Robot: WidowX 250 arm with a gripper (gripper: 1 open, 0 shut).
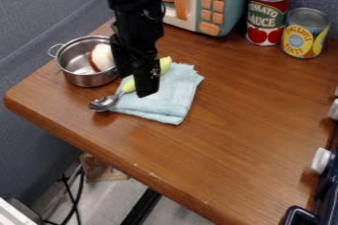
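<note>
My black gripper (142, 76) hangs over a folded pale blue cloth (166, 106), beside a yellow object (162, 64) partly behind it, perhaps a banana. A metal spoon (103, 104) lies at the cloth's left edge. A steel pot (77, 74) holding a pale round item (101, 56) stands just left of the gripper. Whether the fingers are open or shut, and whether they touch anything, is hard to see against the dark body.
A teal toy microwave (223, 7) stands at the back, with a tomato sauce can (266, 17) and a yellow can (305, 34) to its right. A dark appliance (314, 185) lines the right edge. The wooden table (238, 140) is clear at centre right.
</note>
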